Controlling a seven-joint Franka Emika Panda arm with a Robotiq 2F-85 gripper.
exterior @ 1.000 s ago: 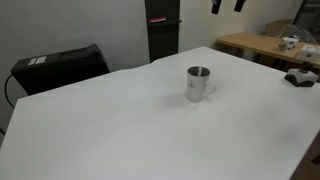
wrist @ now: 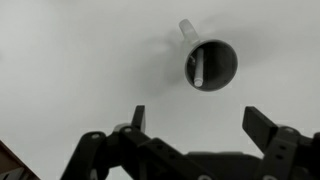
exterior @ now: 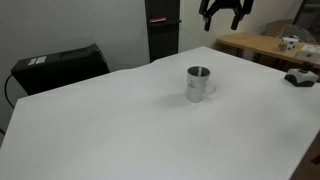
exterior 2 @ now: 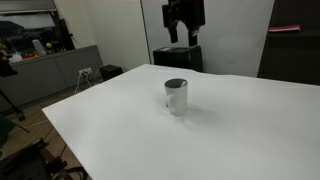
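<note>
A light-coloured mug (exterior: pixel 197 86) with a handle stands upright on the white table (exterior: pixel 110 125). Inside it leans a pale stick-like object (wrist: pixel 199 68), which shows best in the wrist view; what it is I cannot tell. My gripper (exterior: pixel 221 24) is high above the tabletop, at the top edge of exterior view 1. In exterior view 2 the gripper (exterior 2: pixel 183 41) hangs above and behind the mug. Its fingers (wrist: pixel 138 118) are wide apart in the wrist view with nothing between them, and the mug lies beyond their tips.
Apart from the mug and a small dark and white device near its right edge, the tabletop is clear. A black box-like device (exterior: pixel 60 75) stands beyond the table's left edge. A wooden table (exterior: pixel 262 45) is behind on the right, and a dark and white item (exterior: pixel 300 78) sits near the right edge.
In exterior view 1 my gripper has come lower and a little to the left, showing more of itself. The mug has stayed in place.
</note>
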